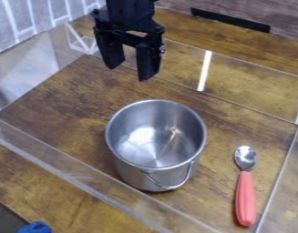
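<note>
My black gripper (129, 56) hangs over the back of the wooden work area with its two fingers apart and nothing visible between them. In front of it and lower stands an empty steel pot (138, 136) with a wire handle. To the pot's right lies a spoon with a red handle (245, 197), its metal bowl pointing toward the back.
Clear plastic walls (29, 64) border the wooden surface (60, 114). A blue object (35, 227) sits at the lower left corner, outside the walls. The floor left of the pot and the area behind it are free.
</note>
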